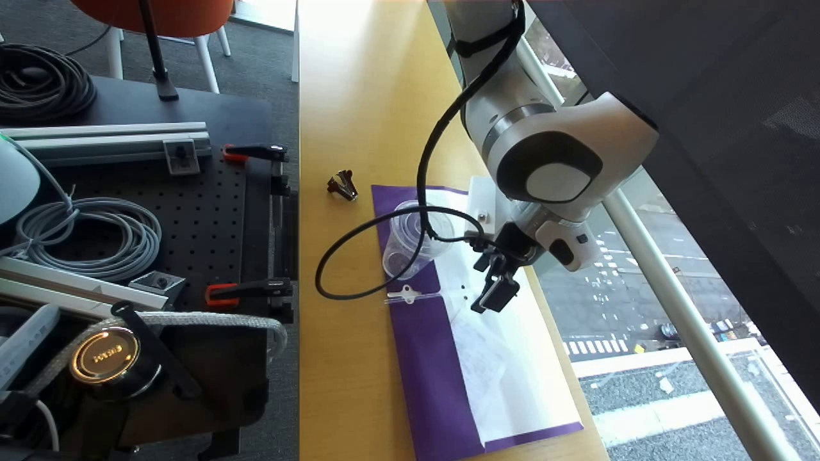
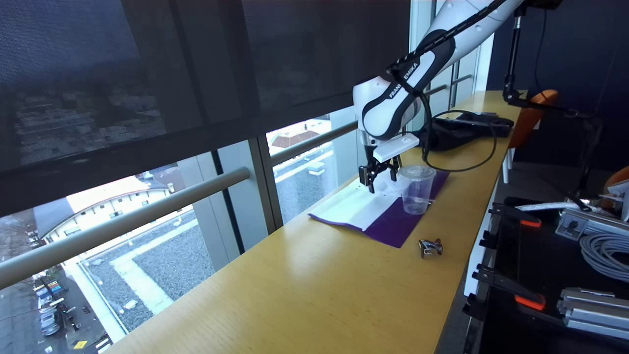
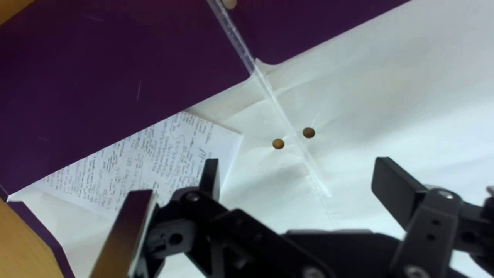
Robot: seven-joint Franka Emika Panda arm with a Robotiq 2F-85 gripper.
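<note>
My gripper stands open over the white part of a purple-edged folder [image 1: 430,369], its fingers [image 3: 398,187] wide apart and empty. Ahead of them in the wrist view, a thin clear strip [image 3: 280,109] runs from the purple band onto the white sheet. Two small round brown spots [image 3: 308,132] flank it; I cannot tell if they are beads or holes. In exterior view 1 a white, rounded shape, separate from the strip, shows on the purple band. A clear plastic cup [image 2: 416,197] stands on the folder beside the gripper.
On the bare wood near the folder sits a staple remover [image 1: 343,185]. A handwritten paper [image 3: 162,153] shows under the purple flap. The window rail [image 2: 147,206] runs along the table's far side. My arm's black cable [image 1: 327,265] loops over the cup in exterior view 1.
</note>
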